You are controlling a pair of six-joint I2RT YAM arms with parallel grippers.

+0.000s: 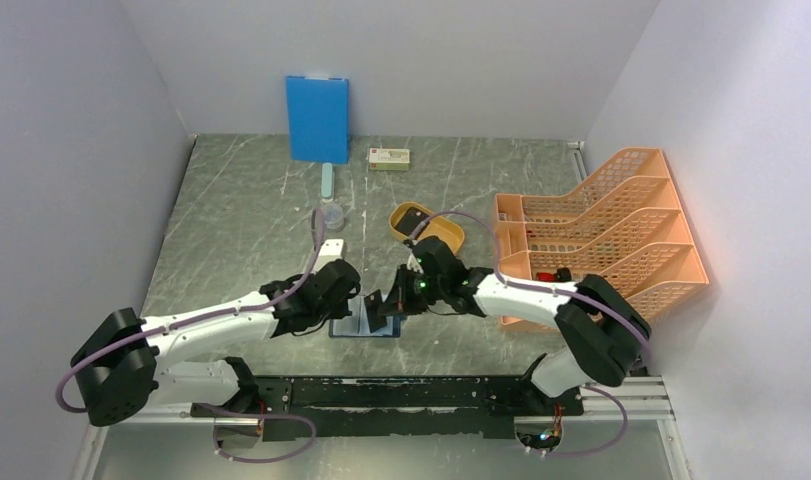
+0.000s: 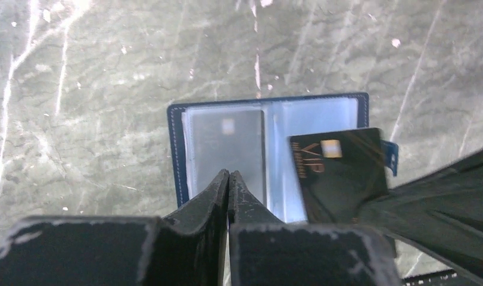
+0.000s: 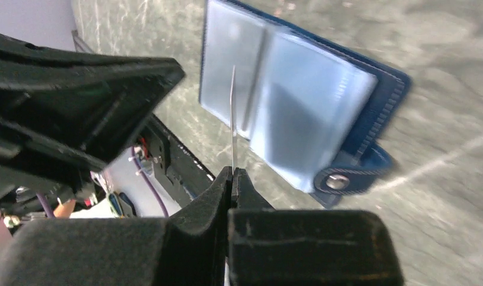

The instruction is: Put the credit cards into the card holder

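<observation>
The card holder (image 2: 178,149) lies spread on the table, navy-edged with clear sleeves on both halves. Over its right half hangs a black card with a gold chip, and my right gripper is shut on it; in the right wrist view the card shows edge-on as a thin line. The card is outside the sleeves. My left gripper is shut above the lower part of the left half, and nothing shows between its fingertips. Another dark card (image 1: 412,221) rests in a yellow tray (image 1: 453,236).
An orange rack (image 1: 671,262) fills the right side. A clear cup (image 1: 332,216), a light-blue stick (image 1: 327,181), a small box (image 1: 389,160) and a blue board (image 1: 318,120) stand farther back. The left part of the table is bare. Both grippers are close together.
</observation>
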